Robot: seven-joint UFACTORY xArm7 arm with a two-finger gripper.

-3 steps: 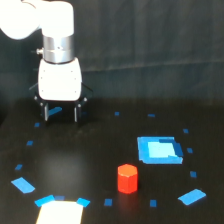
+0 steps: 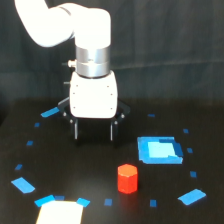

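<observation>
My white gripper (image 2: 94,131) hangs over the left part of the dark table, its two dark fingers spread apart with nothing seen between them. A red block (image 2: 127,178) sits on the table to the lower right of the gripper, apart from it. Further right is a blue square tray (image 2: 159,139) with a pale patch inside it. At the bottom left edge a cream-coloured block (image 2: 60,213) is partly cut off by the frame.
Blue tape strips lie flat at the left (image 2: 22,185) and right (image 2: 192,197), and several small blue squares dot the dark surface. Between the red block and the gripper the table is clear. A dark curtain (image 2: 170,50) closes off the back.
The arm and gripper have moved to the right and somewhat lower in the picture. The red block, the tray and the cream block stay where they were.
</observation>
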